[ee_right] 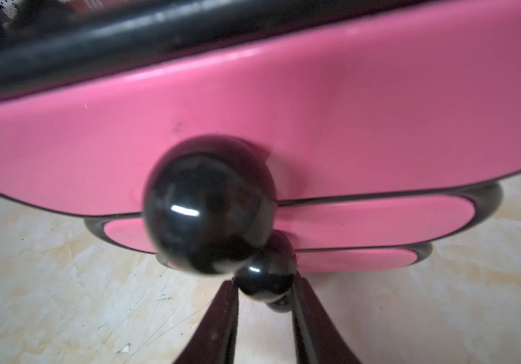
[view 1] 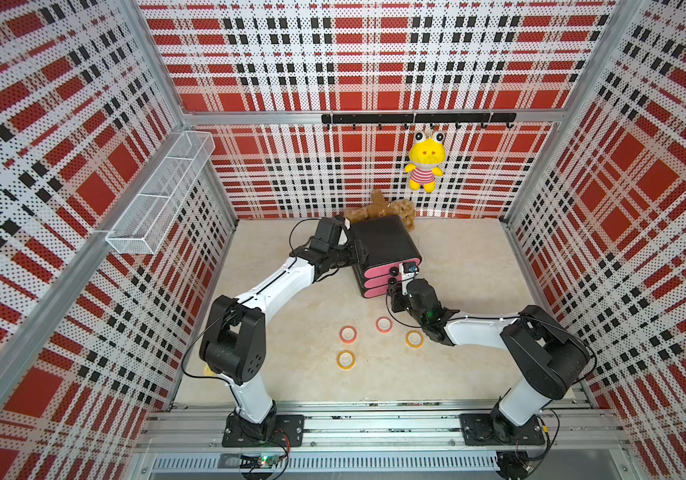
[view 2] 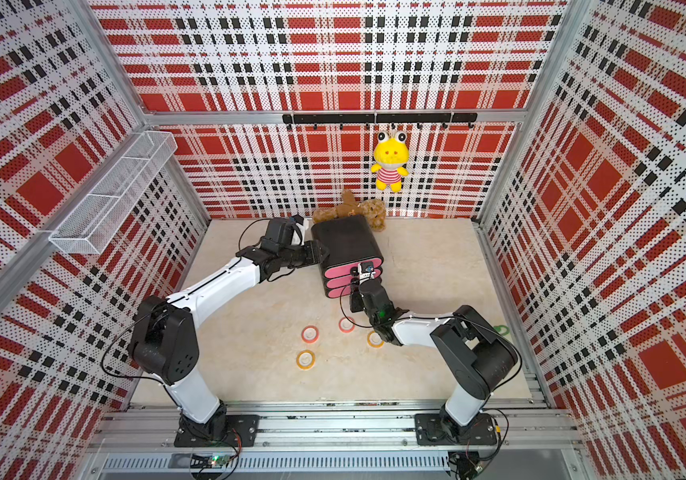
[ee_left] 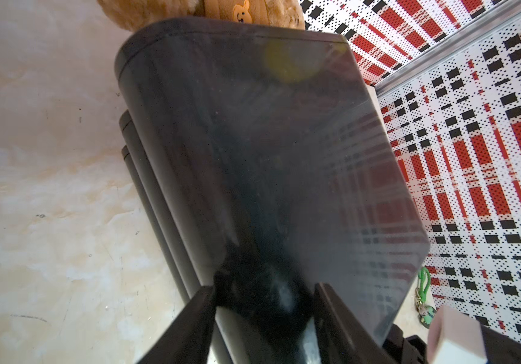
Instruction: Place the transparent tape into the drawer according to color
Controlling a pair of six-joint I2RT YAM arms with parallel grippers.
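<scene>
The black cabinet (view 1: 383,236) has three pink-fronted drawers with round black knobs, all pushed in. At its left side, my left gripper is shut on the cabinet's body, fingers spread across the dark casing. My right gripper is partly open at the cabinet's front, its fingertips on either side of the middle drawer's knob (ee_right: 265,271), below the larger-looking top knob (ee_right: 209,209). Whether they touch it is unclear. On the table lie two reddish tape rolls, one left (view 1: 347,334) and one right (view 1: 383,324), plus two yellow-orange rolls, one nearer (view 1: 345,360) and one beside my right arm (view 1: 414,339).
A green ring (view 2: 501,329) lies by my right arm at the far right. Brown plush (view 1: 379,208) sits behind the cabinet, and a yellow toy (view 1: 425,162) hangs on the back wall. The front middle table is free around the tapes.
</scene>
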